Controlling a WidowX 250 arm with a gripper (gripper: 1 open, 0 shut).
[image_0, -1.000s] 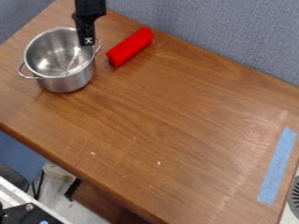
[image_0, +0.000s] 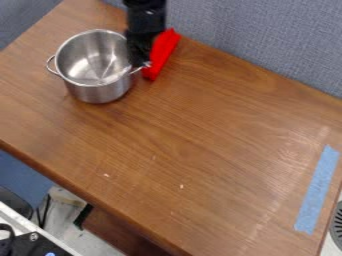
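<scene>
A steel pot (image_0: 88, 80) with side handles stands at the upper left of the wooden table. My black gripper (image_0: 139, 58) is low at the pot's back right rim, in front of a red block that lies close beside the pot and is partly hidden. The fingertips are too dark and small to show whether they hold the rim or are open or shut.
A blue tape strip (image_0: 315, 189) runs along the table's right side. The middle and front of the table are clear. A grey padded wall (image_0: 254, 35) bounds the back.
My gripper has moved right and a little down. The pot has shifted right with it, now nearer the red block, which it or the gripper partly covers.
</scene>
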